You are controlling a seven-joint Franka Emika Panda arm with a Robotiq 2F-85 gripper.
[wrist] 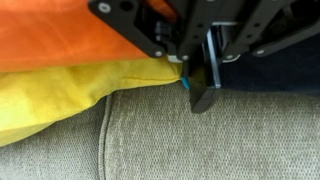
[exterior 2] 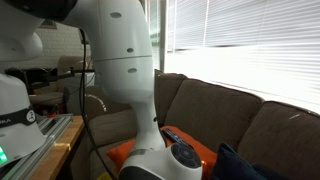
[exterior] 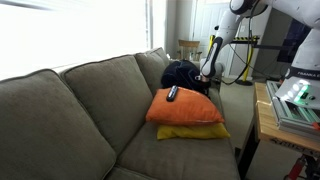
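Note:
On the grey couch an orange pillow (exterior: 185, 110) lies over a yellow pillow (exterior: 195, 131). A dark remote (exterior: 172, 93) rests on top of the orange one. Just behind them is a dark blue pillow (exterior: 181, 73). My gripper is down at the couch, between the yellow pillow (wrist: 75, 93) and the dark fabric (wrist: 270, 75) in the wrist view. A small bright blue bit (wrist: 185, 82) shows beside the dark finger (wrist: 204, 96). The fingers stand part open.
Couch backrests (exterior: 110, 90) run along the window side. A wooden table (exterior: 268, 130) with the arm's white base on metal rails stands at the right. The near seat cushion (exterior: 175, 157) is bare in front of the yellow pillow.

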